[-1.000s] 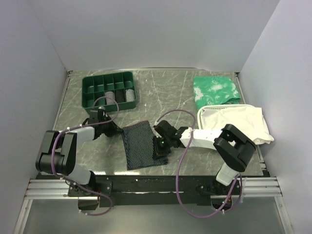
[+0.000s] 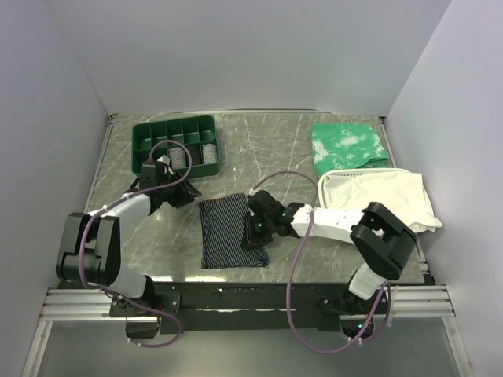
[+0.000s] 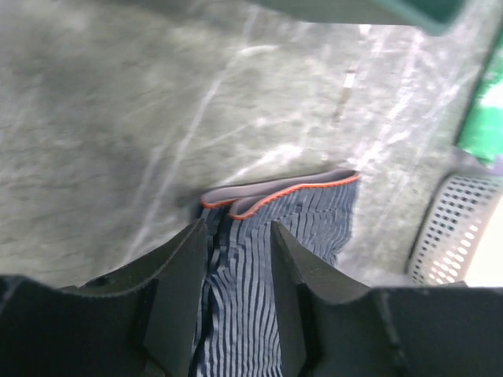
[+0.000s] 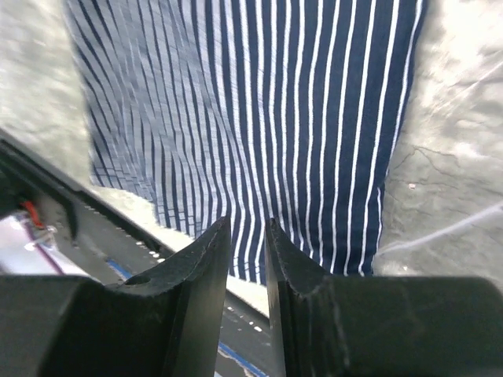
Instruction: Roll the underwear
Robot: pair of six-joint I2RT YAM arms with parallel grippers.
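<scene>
The dark underwear [image 2: 224, 236] with thin white stripes lies folded into a rough rectangle on the grey marbled table. In the left wrist view its orange-edged waistband [image 3: 302, 186] shows as two layers at the far end. My left gripper [image 2: 195, 193] stands open just off the upper left corner of the cloth, its fingers [image 3: 182, 279] apart and empty. Over the lower right part of the cloth is my right gripper [image 2: 250, 240], open by a small gap with nothing visibly held. In the right wrist view the striped fabric [image 4: 306, 110] spreads beneath its fingertips.
At the back left stands a green divided box [image 2: 174, 126] holding several rolled items. A white basket [image 2: 334, 179] with white cloth is on the right, a folded green cloth [image 2: 346, 147] behind it. Table between box and green cloth is clear.
The left gripper has drawn slightly away from the underwear's upper left corner. The underwear has turned a little straighter and its lower edge has moved up. The right gripper has shifted slightly.
</scene>
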